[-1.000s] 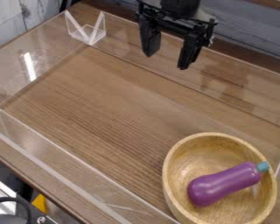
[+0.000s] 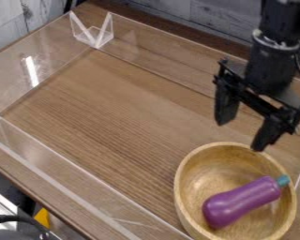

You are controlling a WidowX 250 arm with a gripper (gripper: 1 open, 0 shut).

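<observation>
My black gripper (image 2: 249,137) is at the right, its fingers open and pointing down at the wooden table just above a tan bowl (image 2: 198,180). A purple eggplant-like object (image 2: 240,201) with a blue-green tip lies inside the bowl, below and apart from the fingers.
The light wooden table (image 2: 102,122) is clear across its middle and left. A clear V-shaped plastic holder (image 2: 93,28) stands at the back left near the tray wall. Some dark cables lie at the lower left corner.
My gripper has come from the back centre toward the front right, now just above the bowl. The bowl and purple object have not visibly moved.
</observation>
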